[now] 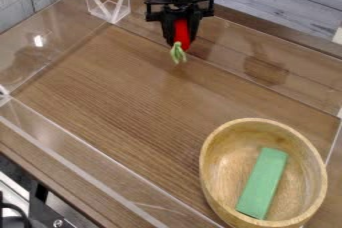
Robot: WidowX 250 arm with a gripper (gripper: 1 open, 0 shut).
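At the back centre of the table hangs my dark gripper (179, 30), shut on a red object (182, 36) with a pale green tip (178, 54) pointing down. Whether it touches the table is hard to tell. A round tan bowl (221, 167) at the lower right holds a green rectangular block (262, 182).
A clear plastic piece (110, 4) stands at the back left, and another clear piece is at the left edge. The middle of the wooden table (127, 107) is bare. A white plank wall runs along the back.
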